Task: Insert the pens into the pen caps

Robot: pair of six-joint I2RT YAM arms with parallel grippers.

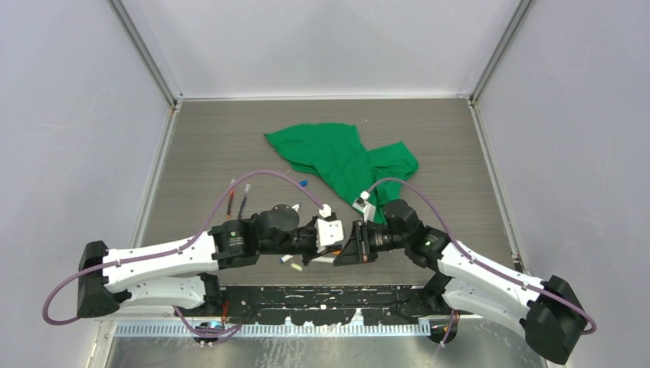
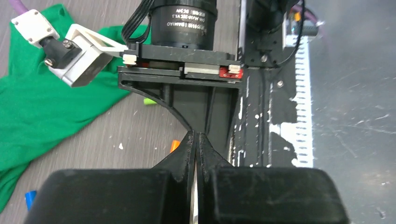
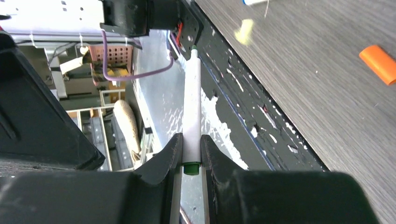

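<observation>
My left gripper is shut with its fingertips together and nothing held between them. A pale yellow cap (image 3: 243,31), blurred in the right wrist view, is outside its fingers; the cap also shows below the left arm in the top view. My right gripper is shut on a white pen (image 3: 191,102) with a green rear end, its dark green tip bare and pointing away. In the right wrist view, a black part of the left gripper fills the left side. An orange cap (image 3: 379,64) lies on the table; a blue cap (image 1: 303,182) lies farther back.
A rumpled green cloth (image 1: 329,149) covers the back middle. Two slim pens, one reddish (image 1: 231,201) and one dark (image 1: 244,201), lie at left. A lime cap (image 2: 149,101) peeks out by the right gripper. Both arms crowd the front middle; the right side is clear.
</observation>
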